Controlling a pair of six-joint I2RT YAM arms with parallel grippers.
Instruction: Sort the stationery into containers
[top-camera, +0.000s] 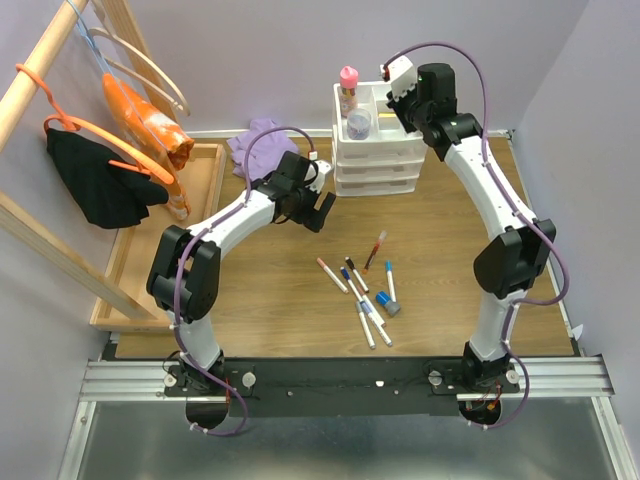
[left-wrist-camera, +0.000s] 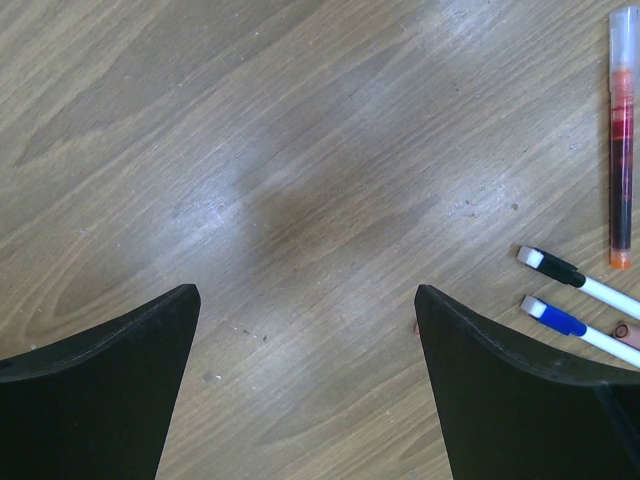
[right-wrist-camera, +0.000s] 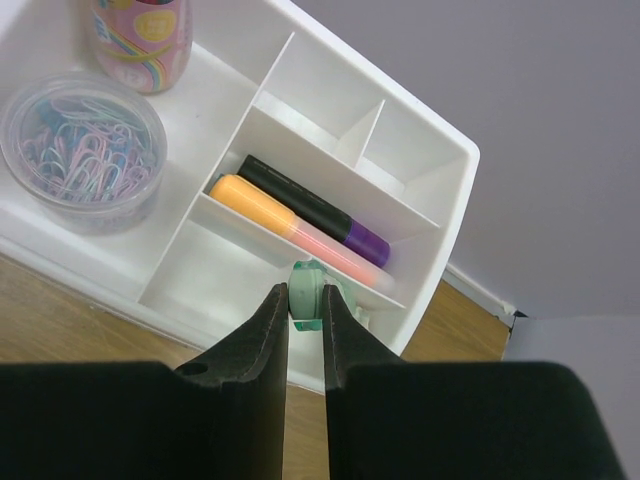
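Observation:
Above the white organizer (right-wrist-camera: 130, 310), my right gripper is shut on a small green item (right-wrist-camera: 305, 292) with a pale green end. The item hangs over the front compartment, where the fingers hide part of it. A yellow and pink highlighter (right-wrist-camera: 300, 230) and a black and purple marker (right-wrist-camera: 310, 208) lie in the compartment behind. Over the bare wood left of the pens, my left gripper (top-camera: 318, 212) stands open and empty. On the table lie several pens, among them a red and dark pen (left-wrist-camera: 621, 150), a black-capped pen (left-wrist-camera: 555, 268) and a blue-capped pen (left-wrist-camera: 560, 320).
A tub of paper clips (right-wrist-camera: 85, 150) and a pink-capped bottle (top-camera: 348, 90) stand in the organizer's left part. Two small rear compartments are empty. A blue-capped bottle (top-camera: 388, 303) lies by the pens. A purple cloth (top-camera: 262, 148) and wooden rack (top-camera: 125, 240) are at left.

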